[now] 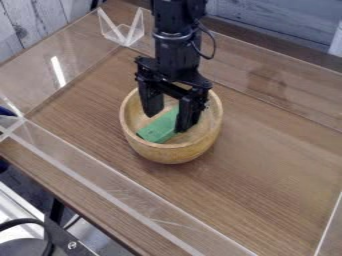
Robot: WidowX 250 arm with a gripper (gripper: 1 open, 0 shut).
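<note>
A pale wooden bowl (171, 150) sits mid-table with a green object (159, 126) inside it. My black gripper (170, 103) is over the bowl, its open fingers reaching down at either side of the rim's interior, partly in front of the green object. I see nothing held between them.
The wooden table (254, 200) is clear to the right, left and front. A clear plastic piece (122, 27) stands at the back left. Dark cables lie beyond the table's lower-left edge.
</note>
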